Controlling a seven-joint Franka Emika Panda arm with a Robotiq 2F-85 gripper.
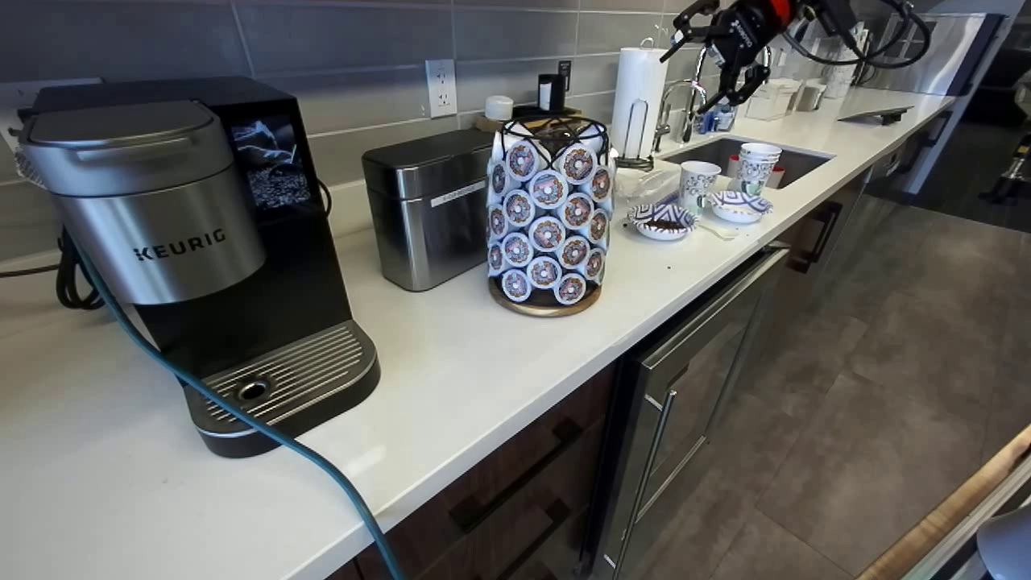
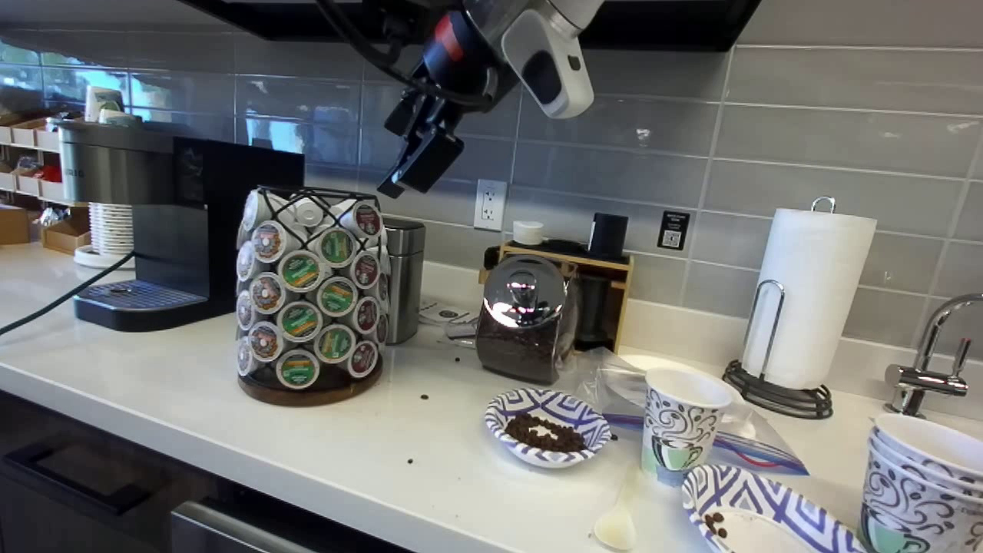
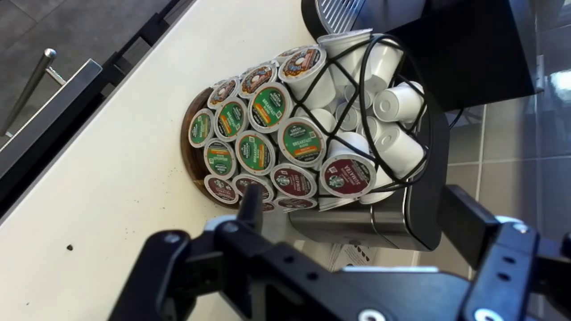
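My gripper is open and holds nothing, its two black fingers spread wide in the wrist view. It hangs in the air above the counter; in exterior view 2 the gripper is up and to the right of the coffee pod carousel. Pods with green, maroon and donut-patterned lids line the carousel's sides, and loose white pods fill its wire top. To the carousel's left stands the Keurig coffee maker, its lid down and its drip tray empty. No finger touches a pod.
A steel canister stands behind the carousel. Bean container, bowl of beans, paper cup, spoon and paper towel roll are to the right. A teal cable crosses the counter before the coffee maker.
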